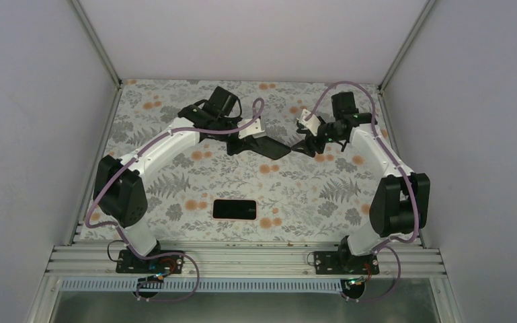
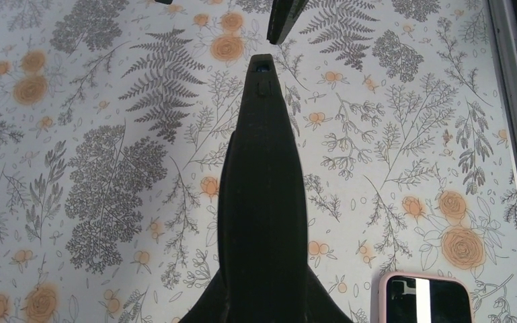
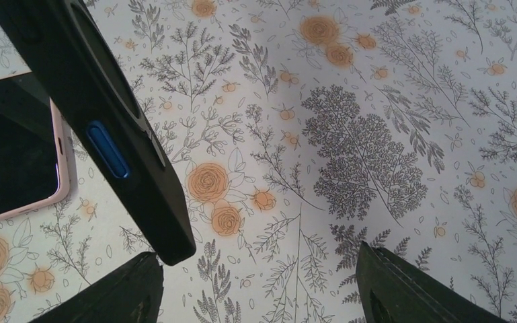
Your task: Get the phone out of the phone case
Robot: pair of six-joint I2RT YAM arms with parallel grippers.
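Note:
My left gripper (image 1: 239, 143) is shut on a black phone case (image 1: 271, 147), which is held above the table and stretches toward my right arm. Edge-on, the case (image 2: 263, 168) fills the middle of the left wrist view. A blue strip shows in a slot along the side of the case (image 3: 154, 208); I cannot tell how much of a phone is inside. My right gripper stands part open, its fingers apart, with the case's corner close to the left one. A phone with a pink rim (image 1: 234, 209) lies face up on the table, apart from the case.
The table (image 1: 309, 208) has a flowered cover and is clear apart from the pink-rimmed phone near its front edge. Walls stand at the left, right and back. A metal rail (image 1: 255, 256) runs along the front.

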